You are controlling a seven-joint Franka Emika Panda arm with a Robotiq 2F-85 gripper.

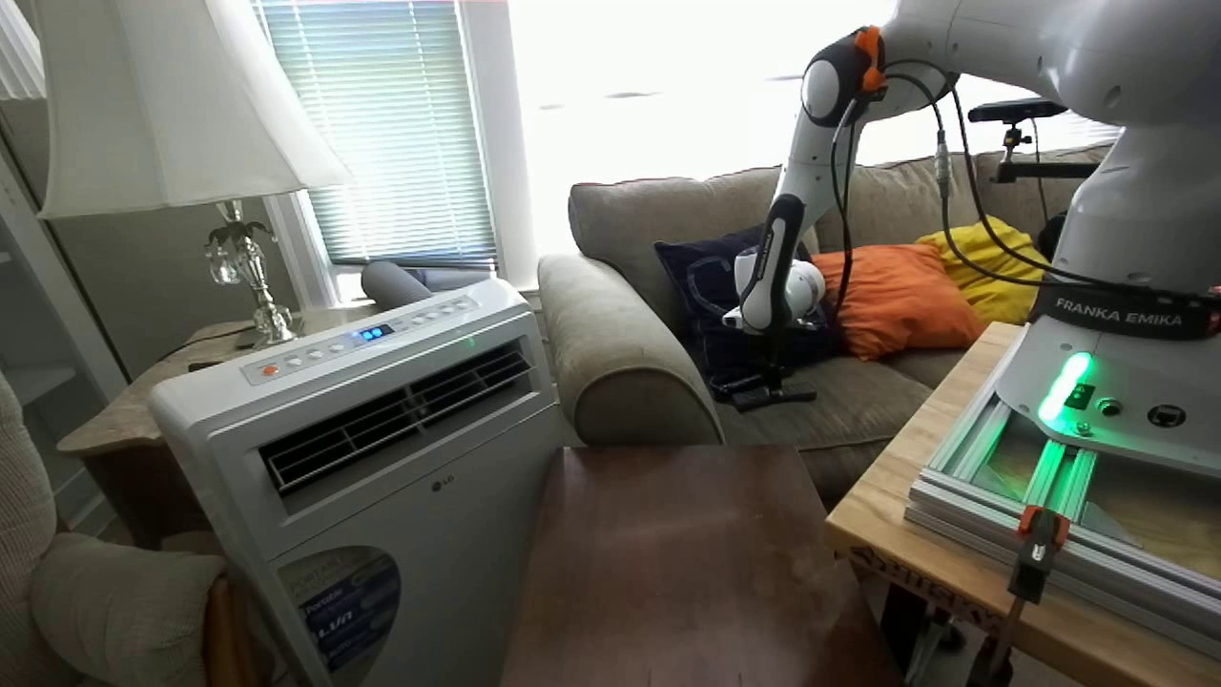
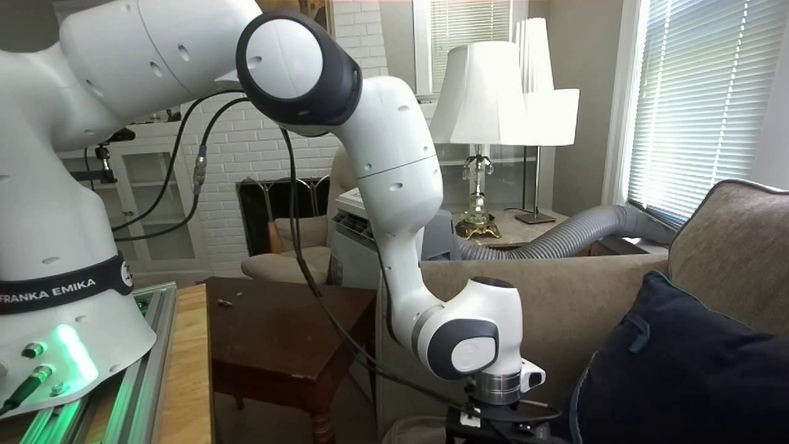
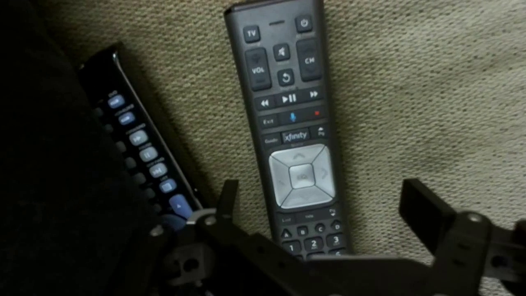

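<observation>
In the wrist view a dark grey Xfinity remote lies face up on the beige couch cushion. My gripper stands open over its lower part, one finger on either side, with cloth showing between each finger and the remote. To the left lies a second, glossy black remote, partly covered by a dark shape along the left edge. From exterior view 1, my gripper is a small dark form low over the couch seat near the remote; whether it touches cannot be told. The fingertips are out of frame in exterior view 2.
A navy pillow and an orange pillow rest against the couch back. The couch arm rises at the left of the seat. A brown table and a white air conditioner stand in front. Cushion right of the Xfinity remote is bare.
</observation>
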